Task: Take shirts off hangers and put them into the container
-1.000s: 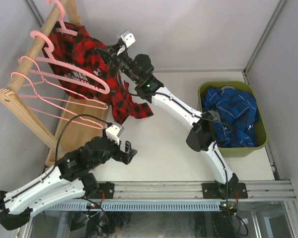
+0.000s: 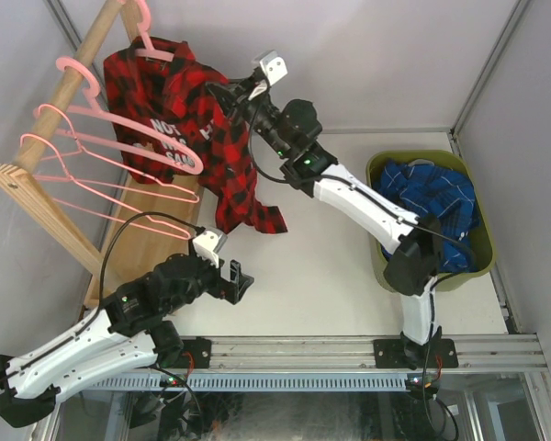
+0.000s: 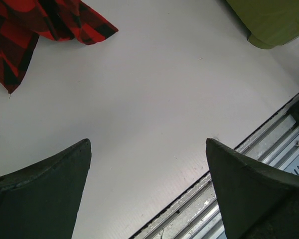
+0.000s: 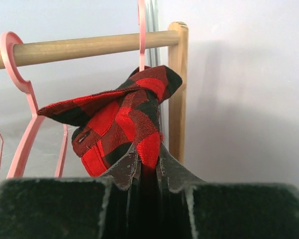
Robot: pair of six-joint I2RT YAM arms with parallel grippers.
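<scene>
A red and black plaid shirt (image 2: 234,170) with white lettering hangs at the far end of the rack, its lower part draped toward the white table. The pink hanger (image 2: 147,41) at its top is partly inside the cloth; in the right wrist view the hanger's stem (image 4: 142,40) rises from the bunched fabric in front of the rod, its hook lifted clear of it. My right gripper is shut on a fold of the shirt. My left gripper (image 2: 239,283) stands open above the table near the front, and only bare tabletop shows between its fingers. The shirt's hem (image 3: 97,27) lies beyond them.
Several empty pink hangers (image 2: 119,119) hang along the wooden rod (image 2: 96,37), close to the shirt. A green bin (image 2: 485,262) holding blue plaid cloth (image 2: 432,197) stands at the right. The middle of the white table (image 2: 321,266) is clear.
My right gripper has moved rightward, drawing the shirt's upper part with it. The hanger at the shirt has shifted right too. My left arm has stayed where it was.
</scene>
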